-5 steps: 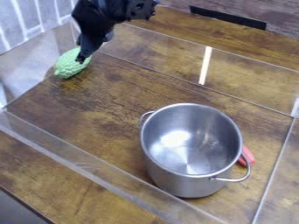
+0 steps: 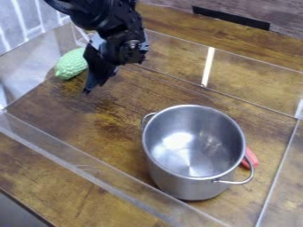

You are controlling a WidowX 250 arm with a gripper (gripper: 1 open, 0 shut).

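Observation:
My black gripper [image 2: 90, 87] is low over the wooden table, just to the right of and in front of a green bumpy toy vegetable [image 2: 70, 62], which it partly overlaps in view. The fingertips are dark and close together, apparently shut, with nothing visible between them. A steel pot [image 2: 193, 153] with two side handles stands at the lower right.
A red object [image 2: 250, 158] lies partly hidden behind the pot's right side. Clear low walls border the work area, and a white strip [image 2: 208, 66] is at the back. The middle of the table is bare.
My gripper has come down lower, toward the table beside the green vegetable. The vegetable and pot look unmoved.

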